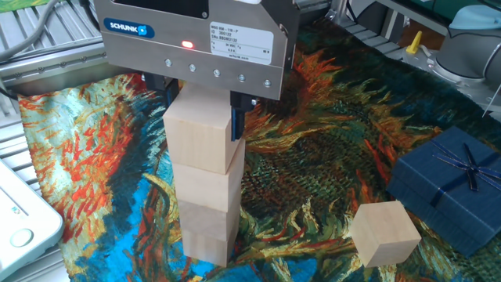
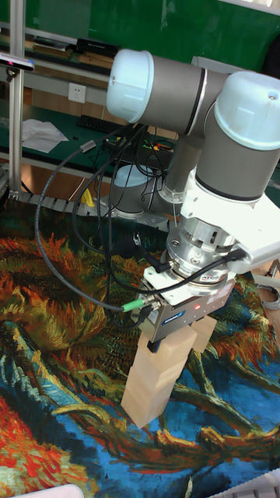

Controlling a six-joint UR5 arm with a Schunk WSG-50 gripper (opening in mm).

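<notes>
A tower of several pale wooden blocks stands on the patterned cloth in exterior view 2. Around its top block (image 1: 197, 141) is my gripper (image 1: 203, 103), one finger at either side. No gap shows between the fingers and the wood, so the fingers look shut on it. This block rests on, or sits right against, the block below (image 1: 205, 186), turned slightly out of line with it. A single loose cube (image 1: 385, 234) lies to the right of the tower. Exterior view 3 shows the gripper (image 2: 176, 334) over the same tower (image 2: 152, 386), its fingers partly hidden.
A dark blue gift box (image 1: 454, 184) with a ribbon stands right of the loose cube. At the lower left is a white device (image 1: 23, 211). A loose cube lies on the cloth (image 1: 313, 164) between tower and box. A yellow cone (image 1: 414, 41) stands near the robot's base.
</notes>
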